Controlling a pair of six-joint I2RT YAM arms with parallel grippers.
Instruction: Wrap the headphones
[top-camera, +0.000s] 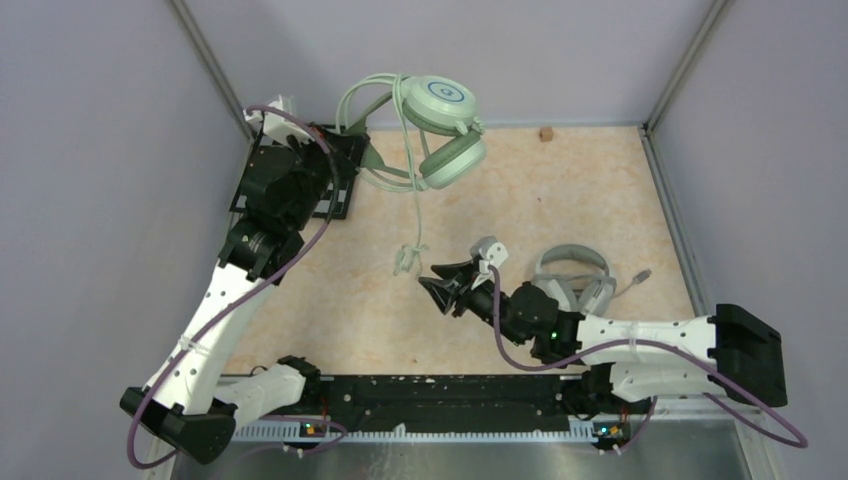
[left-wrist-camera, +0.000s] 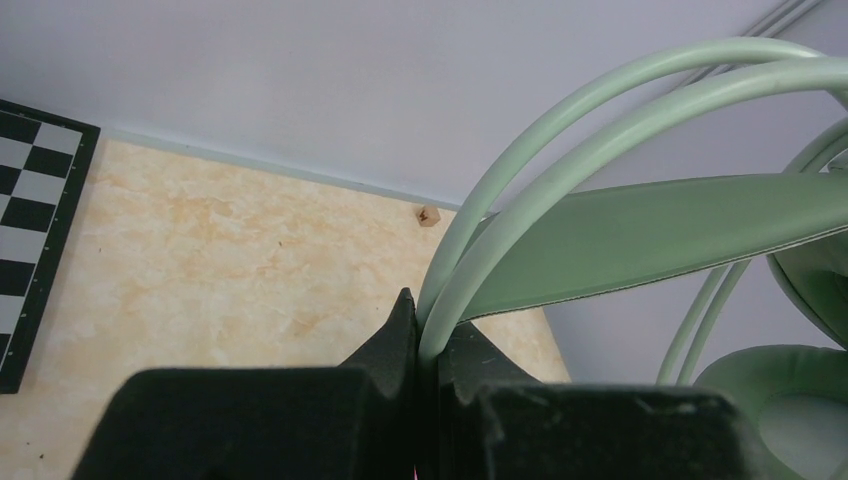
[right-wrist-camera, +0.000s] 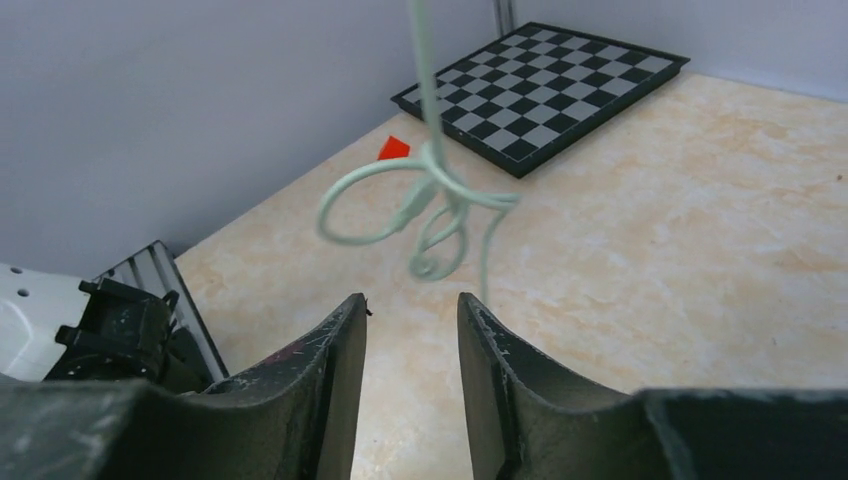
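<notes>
Mint-green headphones (top-camera: 445, 100) hang high at the top centre of the top view, with my left gripper (top-camera: 355, 150) shut on their band. In the left wrist view the band and cable loops rise from between that gripper's fingers. A green cable hangs from the headphones to a loose knot (top-camera: 409, 258), which looks blurred in the right wrist view. My right gripper (top-camera: 439, 291) is open just right of and below the knot, with nothing between its fingers.
Grey headphones (top-camera: 578, 256) lie at the right behind my right arm. A checkerboard (right-wrist-camera: 540, 85) is at the back left, a red object (right-wrist-camera: 393, 149) near it, and a small wooden block (top-camera: 546, 133) at the back. The middle of the table is clear.
</notes>
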